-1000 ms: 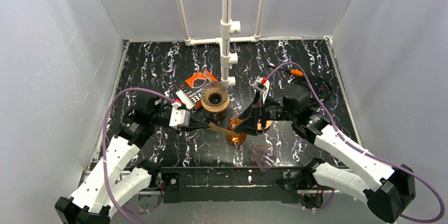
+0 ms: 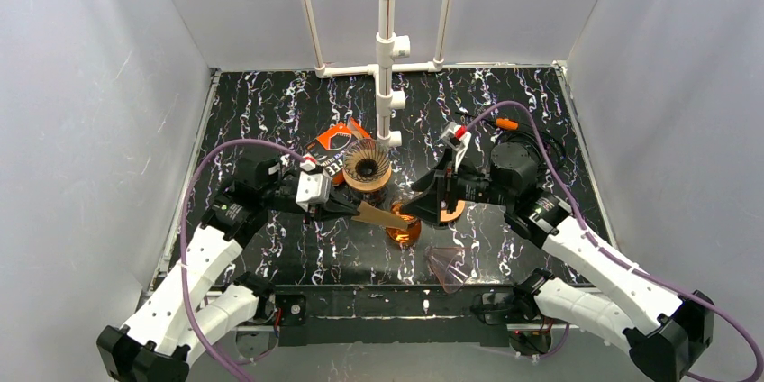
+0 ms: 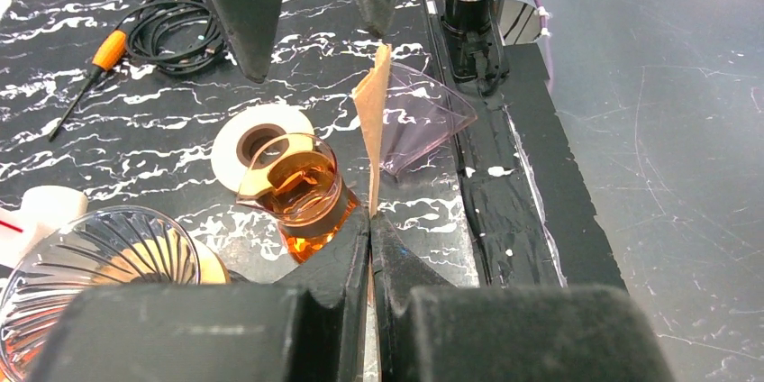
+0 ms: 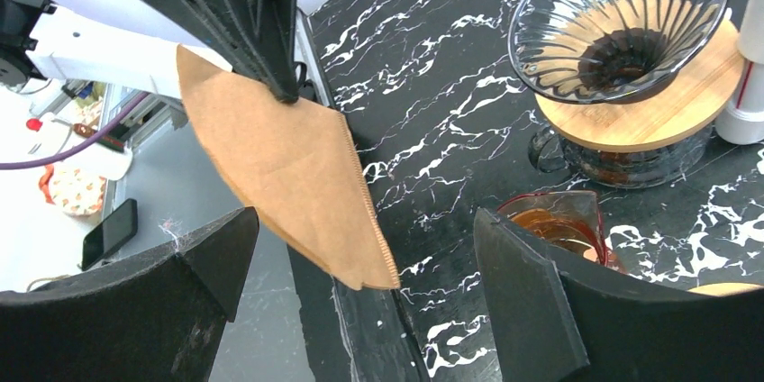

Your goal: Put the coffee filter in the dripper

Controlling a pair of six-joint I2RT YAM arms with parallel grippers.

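Note:
A tan paper coffee filter (image 4: 279, 170) juts from my left gripper (image 2: 357, 210), which is shut on it near one corner. Seen edge-on in the left wrist view, the filter (image 3: 371, 121) is thin and nearly flat. Close to its free end, my right gripper (image 2: 413, 206) stands open; in the right wrist view, its fingers (image 4: 532, 301) are wide apart with nothing gripped between them. Behind both grippers, the ribbed glass dripper (image 4: 622, 31) sits upright on its wooden collar, with no filter in it.
An amber glass beaker (image 3: 302, 188) stands below the filter, near a tape-like ring (image 3: 239, 134). A clear cone-shaped piece (image 2: 449, 265) lies at the front edge. The orange filter box (image 2: 329, 145) is behind the dripper, and a coiled black cable (image 2: 541, 143) lies back right.
The right gripper has shifted slightly and opened space around the filter's free end. The left gripper has moved a little to the right, with the filter turned to show more of its face.

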